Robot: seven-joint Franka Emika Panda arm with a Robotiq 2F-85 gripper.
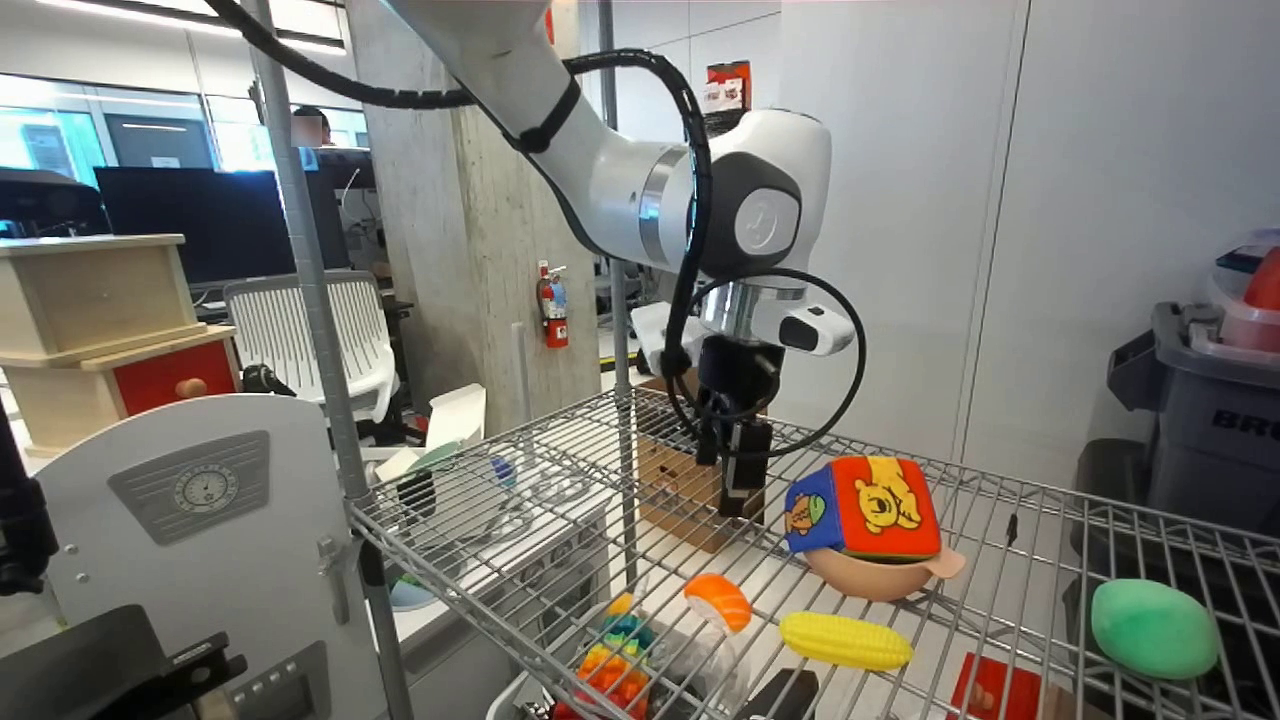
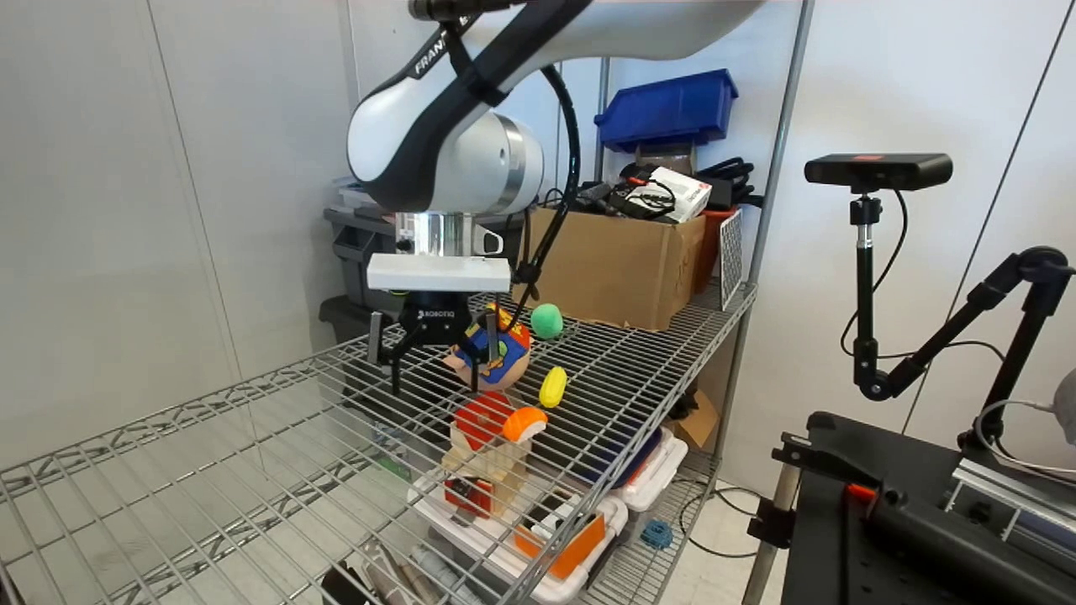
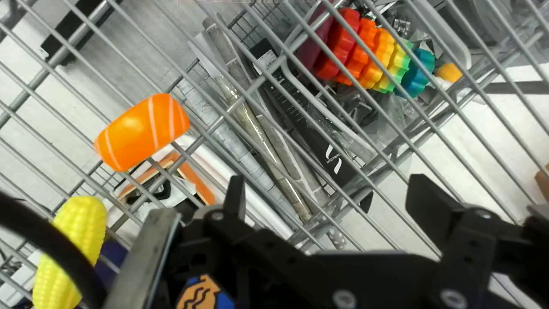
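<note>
Open and empty, my gripper [image 2: 435, 381] points down just above the wire shelf, its two fingers [image 3: 235, 198] wide apart in the wrist view. Close by in exterior view 1, to the right of the gripper [image 1: 743, 502], a soft cube [image 1: 890, 509] with a yellow bear on red and a blue side rests in a peach bowl [image 1: 873, 578]. Nearer that camera lie a yellow corn [image 1: 846, 641] and an orange sushi-like piece [image 1: 720, 600]. A green rounded object [image 1: 1154, 628] sits farther right. Only a patch of the cube [image 3: 204, 294] shows under the gripper in the wrist view.
Rainbow-coloured rings [image 3: 378, 51] and other items lie below the wires. A large cardboard box [image 2: 605, 264] stands at the shelf's far end in exterior view 2. Bare wire shelf [image 2: 202, 504] spreads out in that view's left foreground.
</note>
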